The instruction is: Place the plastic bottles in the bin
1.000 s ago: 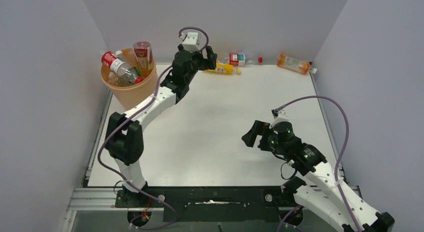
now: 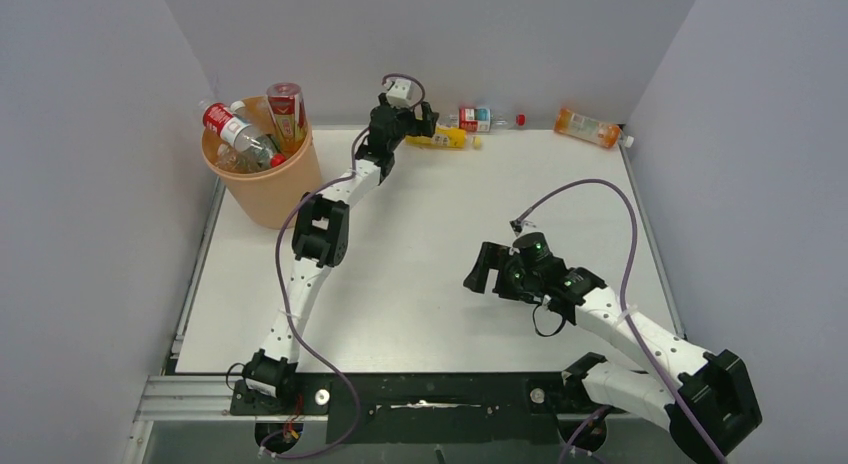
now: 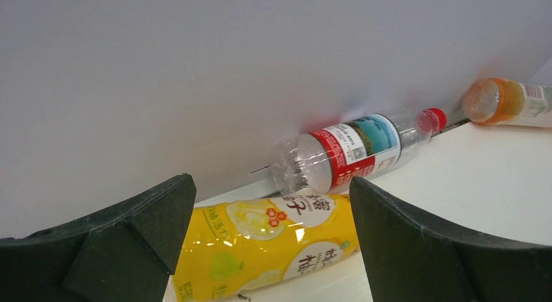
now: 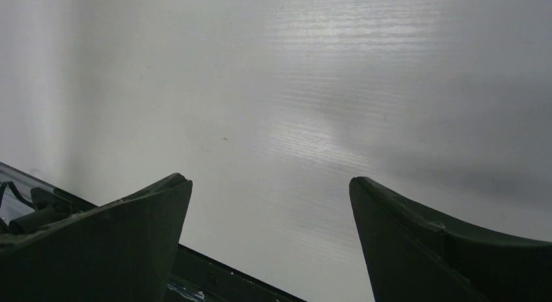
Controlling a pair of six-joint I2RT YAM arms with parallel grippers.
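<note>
A peach bin (image 2: 260,194) at the back left holds several bottles and a red can. A yellow-labelled bottle (image 3: 260,237) lies at the back wall, with my open left gripper (image 2: 417,119) right at it; in the left wrist view it shows between and beyond the fingers. Behind it lies a clear bottle with red cap (image 3: 355,149), and farther right an orange bottle (image 2: 588,129). My right gripper (image 2: 485,269) is open over bare table at the front right, nothing between its fingers.
The middle of the white table (image 2: 410,244) is clear. Grey walls close off the back and both sides; a dark rail runs along the front edge.
The left arm has stretched toward the yellow bottle, its gripper shifting slightly right. The right arm has moved a little left. The bottles appear unmoved.
</note>
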